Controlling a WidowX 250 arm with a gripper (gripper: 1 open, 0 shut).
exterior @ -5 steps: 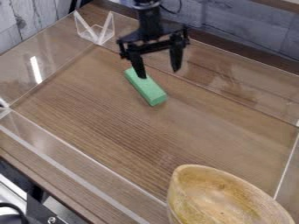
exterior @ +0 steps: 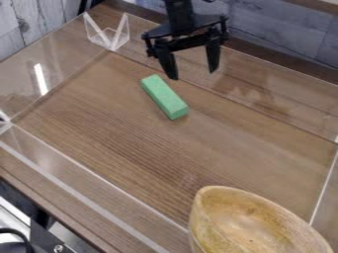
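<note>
A black robot gripper (exterior: 185, 48) hangs at the top centre of the camera view, its fingers apart and pointing down, with nothing visible between them. Below it a green block (exterior: 165, 97) lies diagonally on the wooden table, apart from the fingers.
A large cream bowl (exterior: 254, 225) stands at the bottom right. The wooden tabletop (exterior: 113, 158) is otherwise clear across the middle and right. A pale wooden wall and a clear panel show at the left edge, and a dark object sits at the bottom-left corner.
The gripper has risen away from the green block, toward the top of the view. The block has stayed where it was.
</note>
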